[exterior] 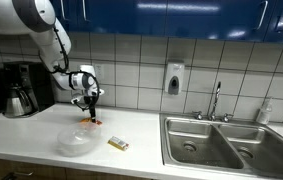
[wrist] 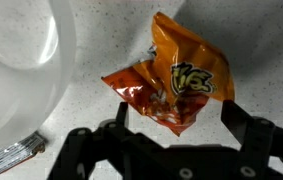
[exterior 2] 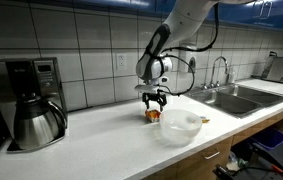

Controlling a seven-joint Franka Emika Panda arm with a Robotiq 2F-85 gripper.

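Note:
An orange wrapper [wrist: 193, 65] with dark-edged lettering lies crumpled on the counter, overlapping a red shiny part [wrist: 161, 100] in the wrist view; these are one packet. My gripper is open just above, its black fingers spread to either side of the red part's near end. Nothing is held. From the second exterior view, the gripper [exterior 2: 153, 101] points down over the orange wrapper [exterior 2: 152, 115]. A translucent white bowl [exterior: 79, 141] stands close by, toward the counter's front.
Another small packet [exterior: 118, 144] lies right of the bowl, its end showing as a silvery wrapper [wrist: 11, 156]. A coffee maker [exterior 2: 29, 105] stands at the counter's far end. The double sink [exterior: 216, 147] is to the right, with bare counter before it.

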